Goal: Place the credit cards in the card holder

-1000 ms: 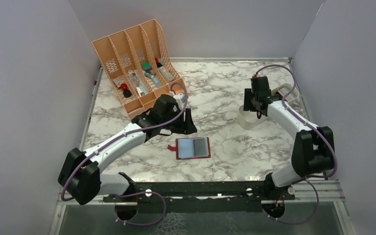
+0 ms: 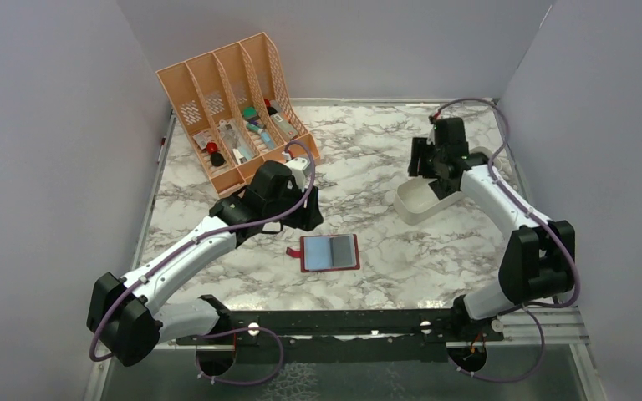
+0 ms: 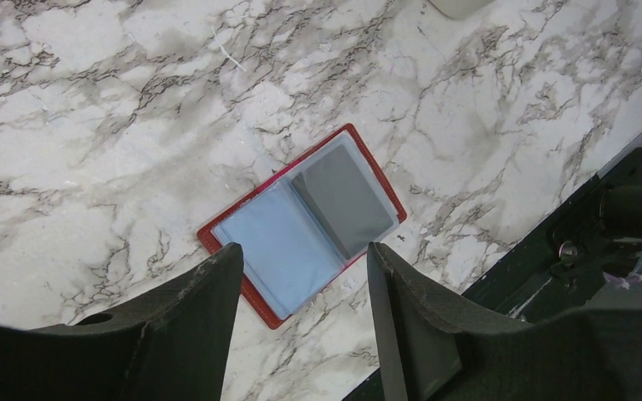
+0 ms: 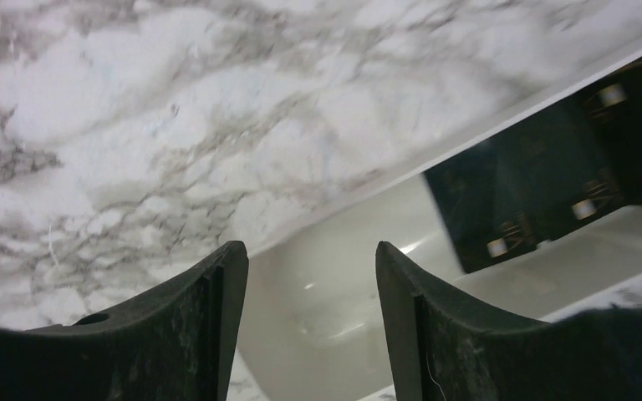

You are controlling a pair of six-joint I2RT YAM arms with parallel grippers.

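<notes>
The card holder (image 2: pixel 331 252) lies spread on the table, red-edged, with a light blue left half and a grey right half. In the left wrist view the card holder (image 3: pixel 308 224) lies below my left gripper, whose fingers are apart with nothing held. My right gripper is open and empty above the white bin (image 4: pixel 343 238). Dark flat pieces (image 4: pixel 514 188) with small pale squares lie inside that bin; whether they are credit cards I cannot tell. From above, my right arm covers part of the bin (image 2: pixel 412 205).
A tan slotted organizer (image 2: pixel 231 180) with small items in its compartments stands at the back left, close behind my left arm. Bare marble table (image 2: pixel 368 167) lies between the two arms and to the right of the card holder.
My left gripper has shifted slightly left. The right gripper has moved a little left and toward the back, while the white bin has slid slightly left and toward the front. The card holder has not moved.
</notes>
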